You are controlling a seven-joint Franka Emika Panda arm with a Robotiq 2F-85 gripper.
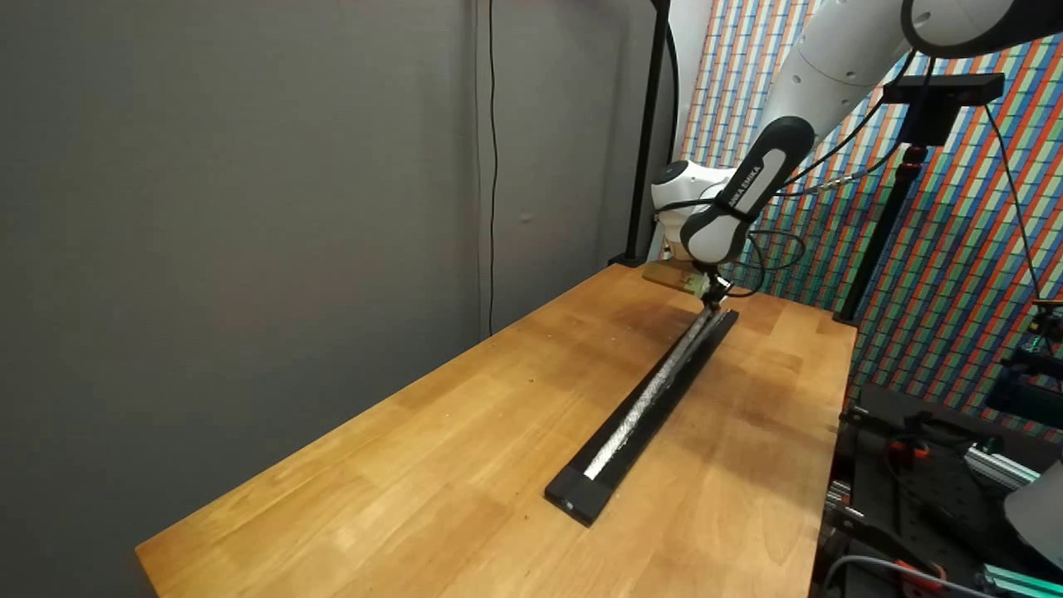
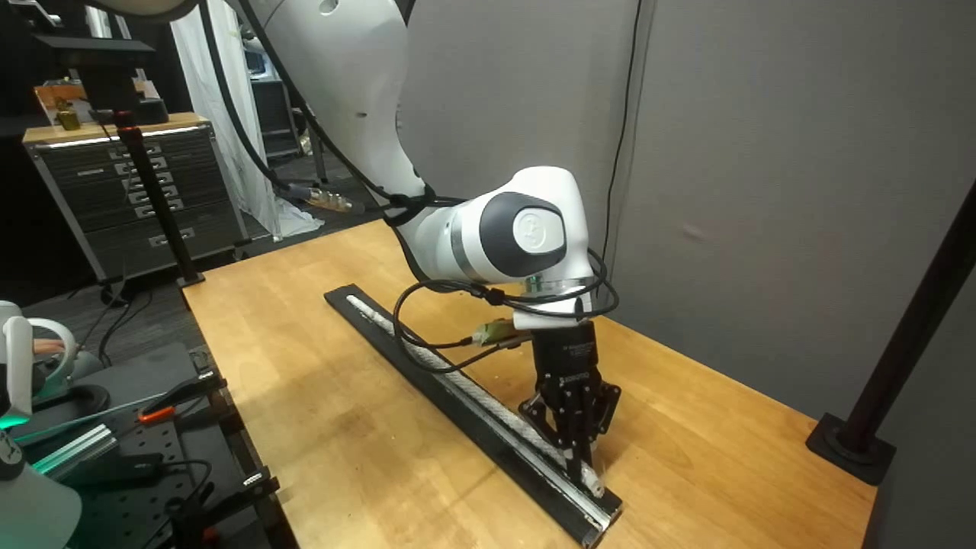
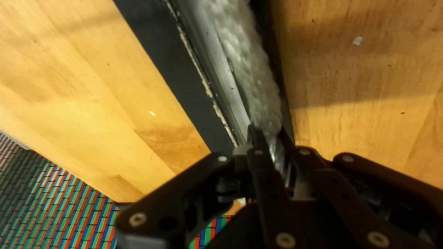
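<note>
A whitish braided rope (image 1: 638, 409) runs along a long black board (image 1: 572, 490) that lies flat on the table. A narrow pale metal channel (image 3: 226, 79) runs down the middle of the board. My gripper (image 2: 578, 476) points down at one end of the board, shut on the rope near its end. In the wrist view the rope (image 3: 253, 62) leads up from between my fingers and lies beside the channel's bare floor, toward the board's edge. In exterior view 2 a short rope end (image 2: 594, 483) sticks out past the fingers. How deep the rope sits along its length is hard to tell.
Bare wooden table (image 1: 399, 478) surrounds the board. A grey wall (image 1: 299, 199) stands along one long side. Black posts rise at the table's edges, one of them a stand (image 2: 851, 439) in exterior view 2. Cables (image 2: 430, 357) loop from the arm near the gripper.
</note>
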